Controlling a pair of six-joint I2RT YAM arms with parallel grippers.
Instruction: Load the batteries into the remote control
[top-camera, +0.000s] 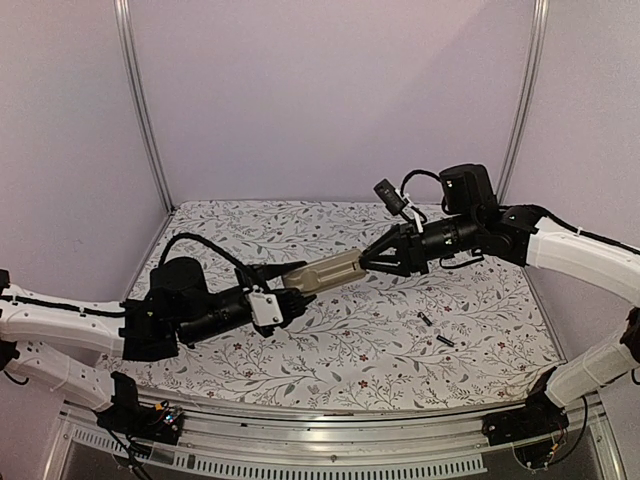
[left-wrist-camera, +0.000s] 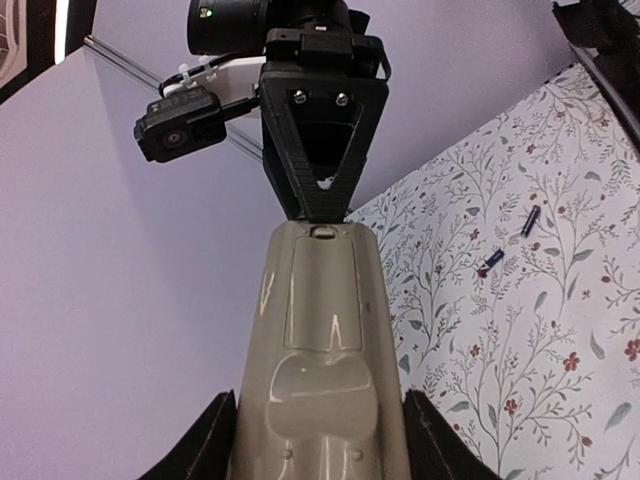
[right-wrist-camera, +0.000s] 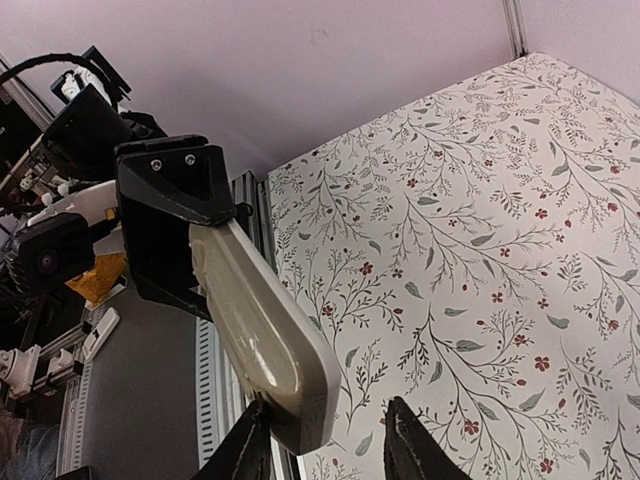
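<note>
The beige remote control (top-camera: 328, 272) is off the table, its far end tilted slightly upward, with my left gripper (top-camera: 296, 281) shut around its near end. In the left wrist view the remote's back faces the camera, and the battery cover (left-wrist-camera: 324, 295) sits in place. My right gripper (top-camera: 370, 262) is at the remote's other end, by the cover's latch (left-wrist-camera: 324, 232). In the right wrist view its fingers (right-wrist-camera: 246, 440) stand apart; the remote's end is in the gap, beside the left one. Two dark batteries (top-camera: 425, 319) (left-wrist-camera: 531, 221) lie on the table.
The floral-patterned table (top-camera: 300, 370) is otherwise bare, with wide free room below the arms and toward the back. Pale walls (top-camera: 320, 100) enclose the sides and rear. A metal rail (top-camera: 330, 450) runs along the front edge.
</note>
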